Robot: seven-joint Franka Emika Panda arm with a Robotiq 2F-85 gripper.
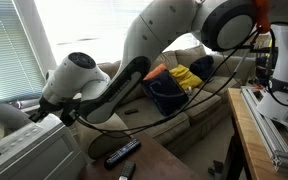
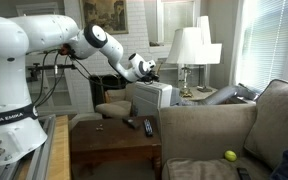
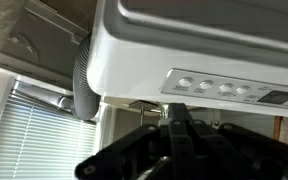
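Observation:
A white appliance [image 3: 184, 50], apparently a portable air conditioner, has a grey control panel [image 3: 234, 90] with a row of round buttons and a small dark display. It fills the upper part of the wrist view and stands at the lower left of exterior view 1. My gripper is shut, its dark fingertips close below the panel's left buttons in the wrist view; whether they touch it cannot be told. Exterior view 1 has the gripper [image 1: 46, 108] at the appliance's top edge.
A grey ribbed hose [image 3: 85, 80] rises behind the appliance. On the wooden table [image 2: 104, 150] lie dark remotes, one a black remote [image 1: 122, 153]. White lamps [image 2: 189, 45] stand behind, near a grey sofa [image 2: 199, 130]. A cable hangs along the arm.

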